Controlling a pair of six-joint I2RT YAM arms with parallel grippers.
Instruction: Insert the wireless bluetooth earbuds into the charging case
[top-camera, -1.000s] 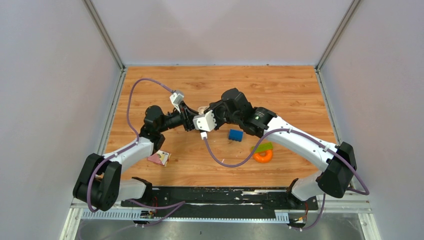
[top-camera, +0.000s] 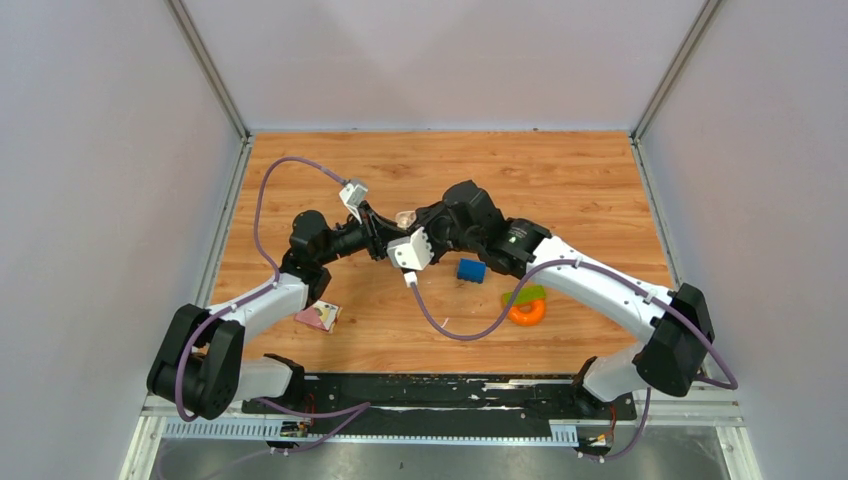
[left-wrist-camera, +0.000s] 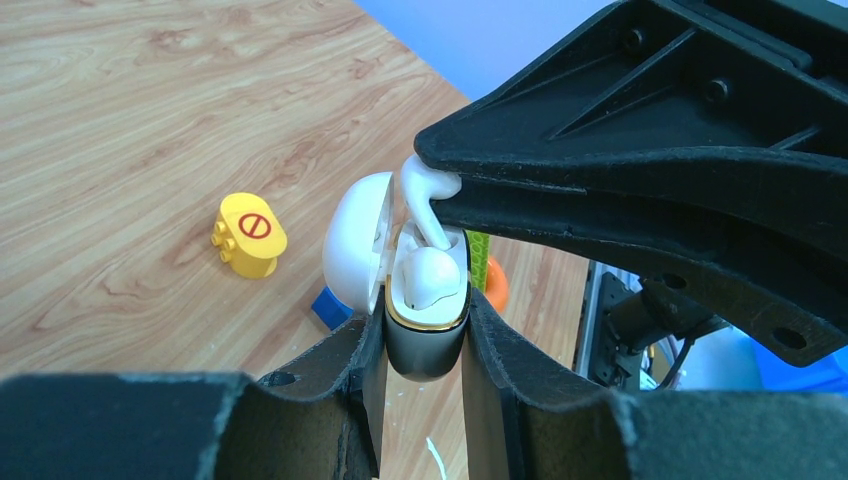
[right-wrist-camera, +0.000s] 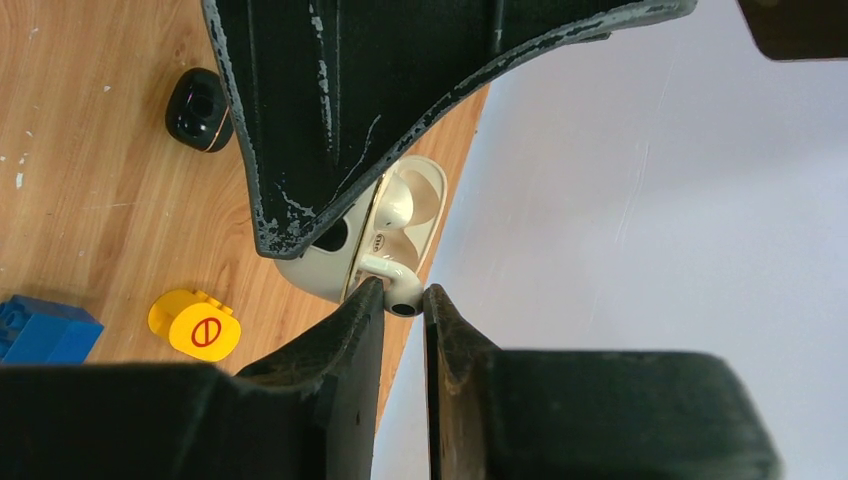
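Above the middle of the table, the two grippers meet. My left gripper is shut on the white charging case (left-wrist-camera: 357, 240), whose lid stands open; one earbud (left-wrist-camera: 430, 275) shows inside it. My right gripper is shut on a white earbud (right-wrist-camera: 404, 290), held by its head at the case's open compartment, the stem lying against the case. Whether it is seated cannot be told. In the top view both grippers are largely hidden by the arms.
Below lie a yellow block (left-wrist-camera: 250, 232), a blue block (top-camera: 471, 270), a green block (top-camera: 523, 295), an orange ring (top-camera: 527, 314) and a card (top-camera: 317, 316). A black object (right-wrist-camera: 197, 110) also lies on the table. The back of the table is clear.
The right arm's wrist and its cable have shifted very slightly in the top view; the left arm looks unchanged.
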